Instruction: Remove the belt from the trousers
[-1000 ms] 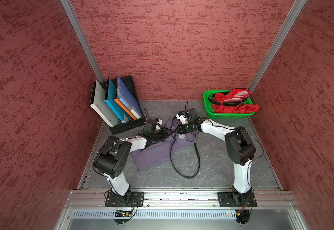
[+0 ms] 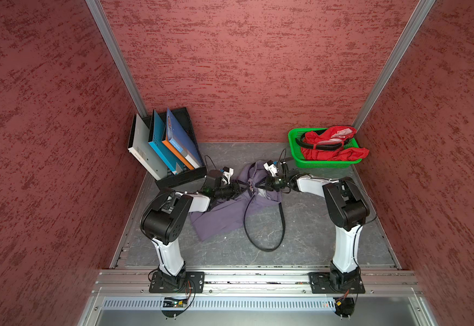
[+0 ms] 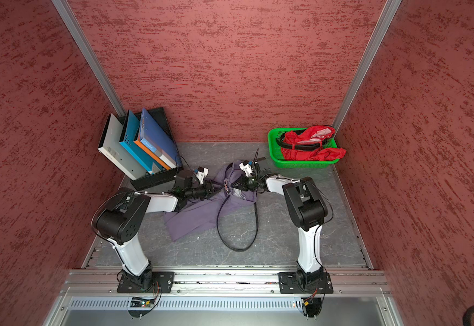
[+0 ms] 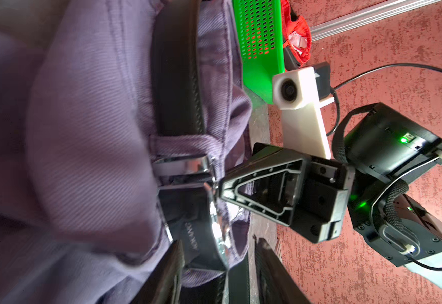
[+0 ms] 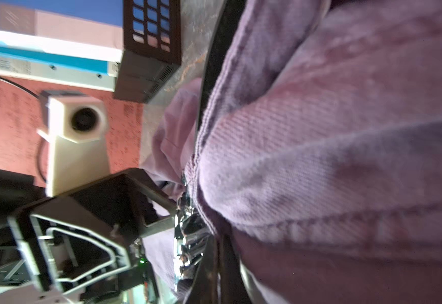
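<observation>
The purple trousers (image 2: 223, 217) lie crumpled mid-table. The black belt (image 2: 282, 223) sits partly along the waistband (image 5: 231, 65), with a long length looping onto the table in front. In the left wrist view, a shiny metal buckle (image 4: 193, 228) rests against the waistband beside a belt loop (image 4: 185, 144). My left gripper is open, its fingers around the buckle's lower end without closing on it. My right gripper is shut at the waistband edge next to the buckle; what its tips pinch, if anything, is hidden.
A green basket (image 2: 329, 164) with red cloth and a black strap stands at the back right. Several binders (image 2: 180, 146) lean in a dark rack at the back left. The front right of the table is free.
My right gripper has moved slightly right, and the trousers and belt have shifted a little right too. The left arm has edged right at its elbow.
</observation>
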